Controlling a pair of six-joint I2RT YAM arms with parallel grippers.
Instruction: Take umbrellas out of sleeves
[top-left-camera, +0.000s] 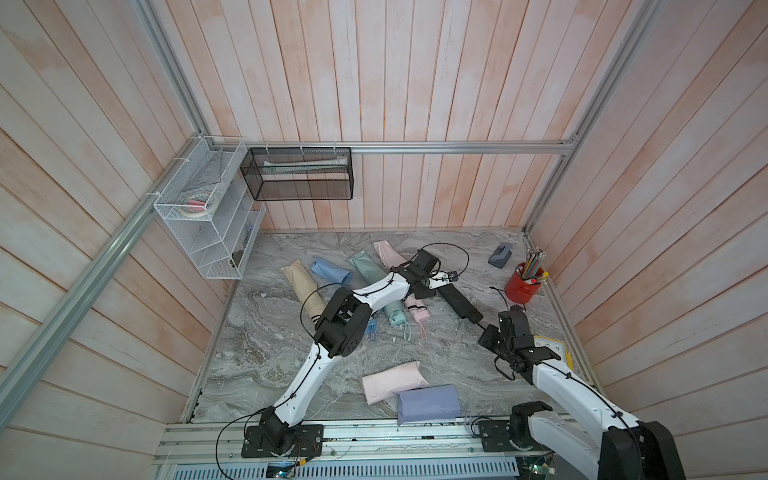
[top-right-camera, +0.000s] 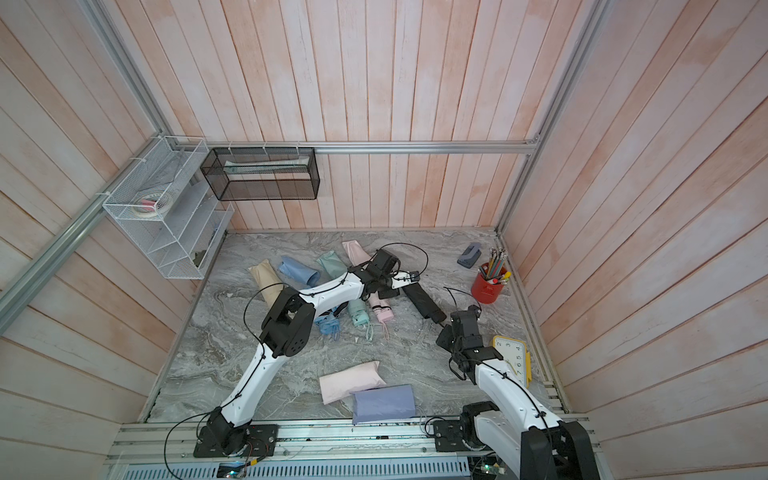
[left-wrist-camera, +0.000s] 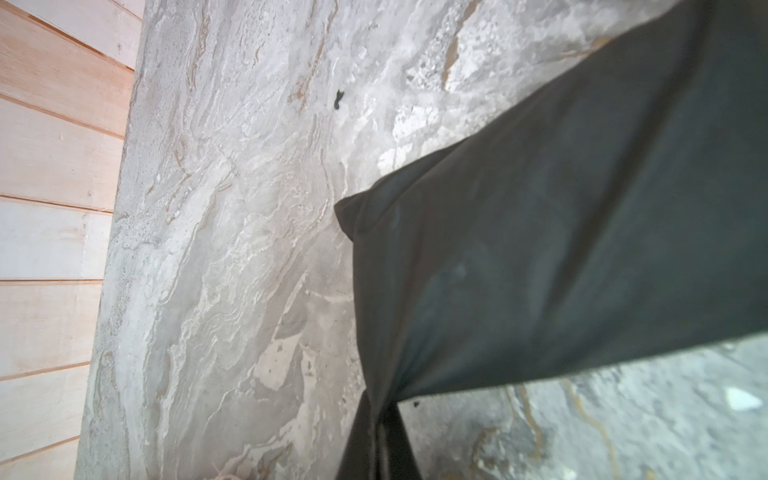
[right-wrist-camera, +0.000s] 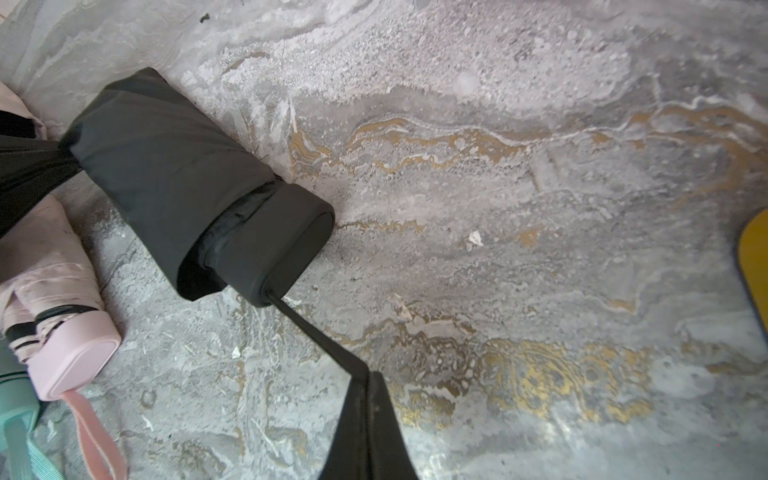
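Note:
A black umbrella in its black sleeve (top-left-camera: 456, 299) lies on the marble table between my two grippers. In the left wrist view my left gripper is shut on the gathered end of the black sleeve (left-wrist-camera: 520, 256), and the cloth fans out from the fingertips. My right gripper is shut on the thin black wrist strap (right-wrist-camera: 320, 340), which runs taut to the umbrella's handle (right-wrist-camera: 276, 240). In the right wrist view the handle and a short dark part behind it show beyond the sleeve's mouth; the rest is covered.
Pink (top-left-camera: 389, 254), teal (top-left-camera: 366, 266), blue (top-left-camera: 331, 270) and beige (top-left-camera: 302, 286) umbrellas lie left of the black one. Empty-looking pink (top-left-camera: 392, 381) and blue-violet (top-left-camera: 429, 403) sleeves lie at the front. A red pen cup (top-left-camera: 520, 287) and a grey tool (top-left-camera: 500, 255) stand right.

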